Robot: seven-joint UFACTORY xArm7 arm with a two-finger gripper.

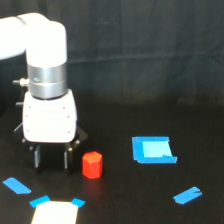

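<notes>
A small red block (92, 165) sits on the dark table in the lower left half of the camera view. My gripper (53, 160) points down just to the left of it, under the white arm. Its two dark fingers stand apart, with nothing visible between them. The block is outside the fingers, beside the right one. That finger does not touch it.
A white square framed in blue tape (155, 149) lies right of centre. Another pale square (54, 213) with blue tape at its corners is at the front edge. Strips of blue tape (187, 195) mark the table. The right side is otherwise clear.
</notes>
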